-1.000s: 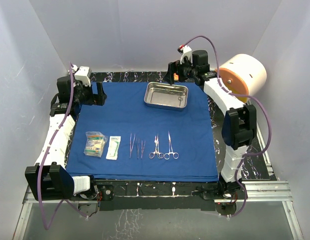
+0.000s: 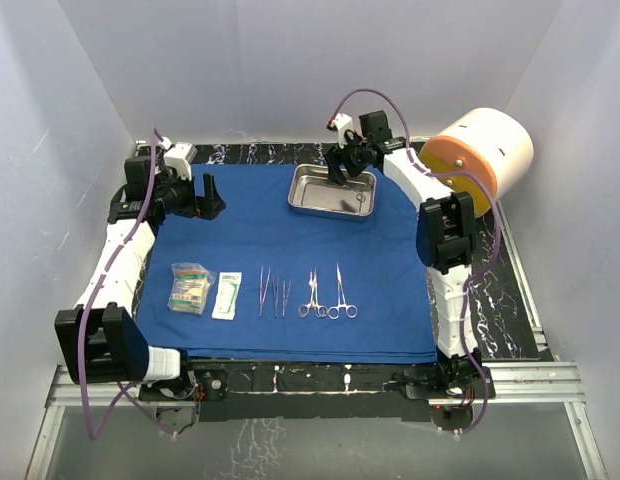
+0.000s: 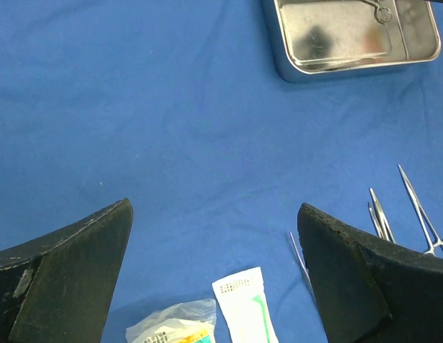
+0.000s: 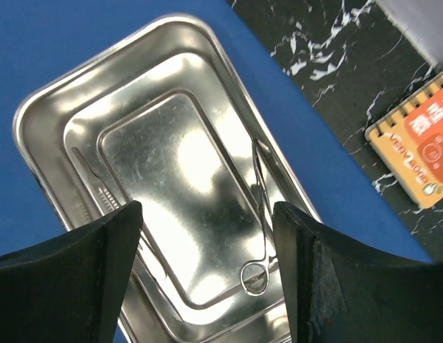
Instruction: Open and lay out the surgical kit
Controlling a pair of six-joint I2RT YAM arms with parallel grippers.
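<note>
The metal tray [image 2: 308, 208] stands at the back of the blue cloth. In the right wrist view, a ringed instrument [image 4: 256, 277] leans along one side of it and a scalpel-like handle [image 4: 111, 199] lies along the other. My right gripper is over the tray, its fingers apart with nothing held between them. My left gripper [image 2: 210, 197] hangs open and empty over the cloth's back left. Laid in a row toward the front are tweezers [image 2: 263, 290], more slim instruments [image 2: 285, 297], and scissor-handled tools [image 2: 313, 300].
Front left on the cloth lie a clear plastic bag of packets [image 2: 191, 288] and a white packet [image 2: 227, 296]. A large cream cylinder with an orange end [image 2: 482, 150] stands at the back right. An orange notebook [image 4: 414, 139] lies beyond the tray. The cloth's middle is bare.
My right gripper has come from behind the tray to over it, covering part of its inside. The left gripper has shifted slightly right and forward. The laid-out instruments have stayed put.
</note>
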